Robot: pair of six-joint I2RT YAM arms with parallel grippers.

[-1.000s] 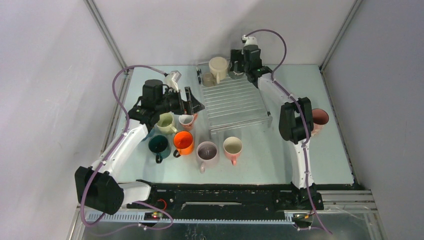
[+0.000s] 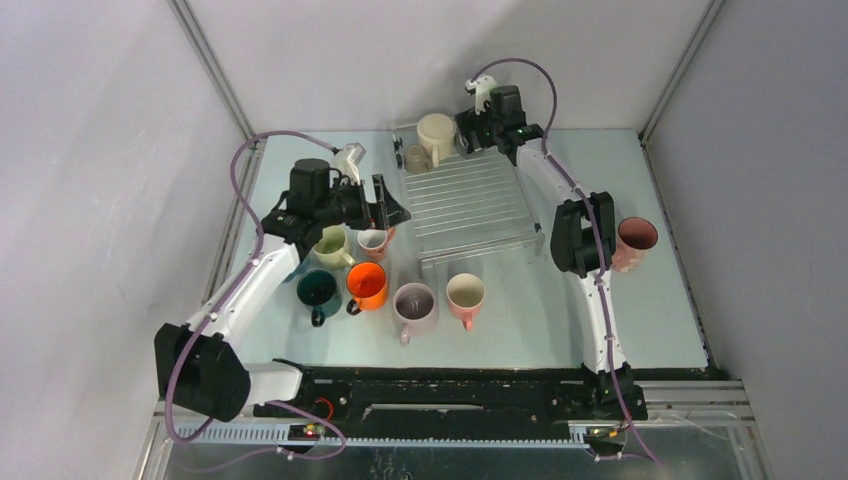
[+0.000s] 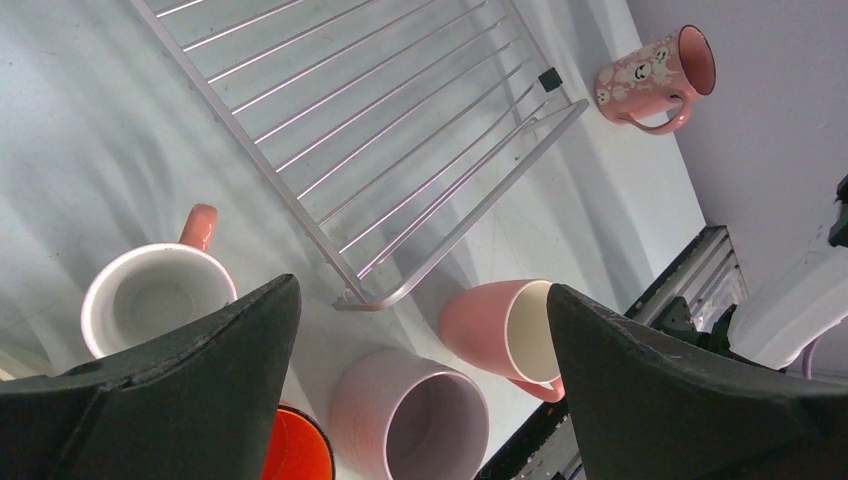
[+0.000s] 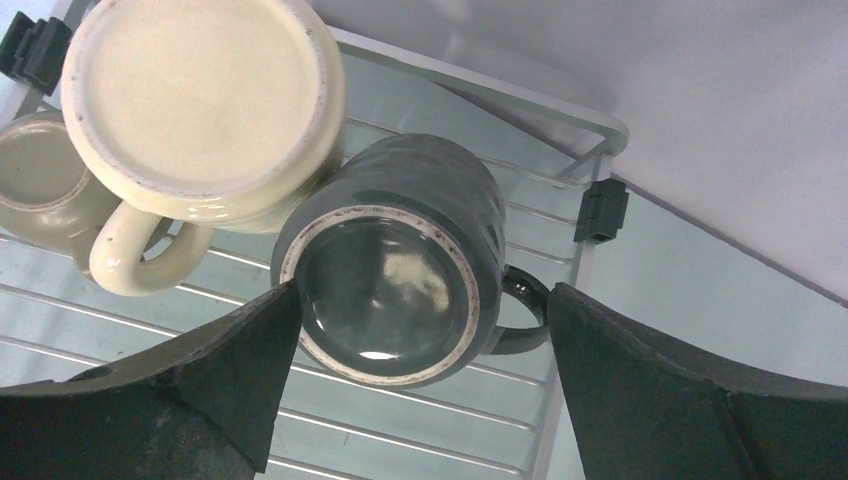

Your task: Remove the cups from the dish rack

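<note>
Three cups sit upside down at the back of the wire dish rack [image 2: 475,245]: a cream cup [image 4: 205,95], a small taupe cup [image 4: 40,170] and a dark grey cup [image 4: 385,285]. My right gripper is open above the grey cup, whose handle points toward the right finger [image 4: 680,400]. Nothing is held there. From above, that gripper mostly hides the grey cup. Left of the rack, my left gripper [image 2: 385,205] hangs open and empty over the table, close to a white cup with a coral handle [image 3: 155,295].
On the table stand an orange cup [image 2: 368,286], a teal cup [image 2: 318,292], a pale green cup [image 2: 332,246], a mauve cup [image 2: 415,308] and a pink cup [image 2: 466,297]. A patterned pink cup [image 2: 634,243] is at far right. The back wall is close behind the rack.
The left arm has shifted only slightly. The cups have stayed put.
</note>
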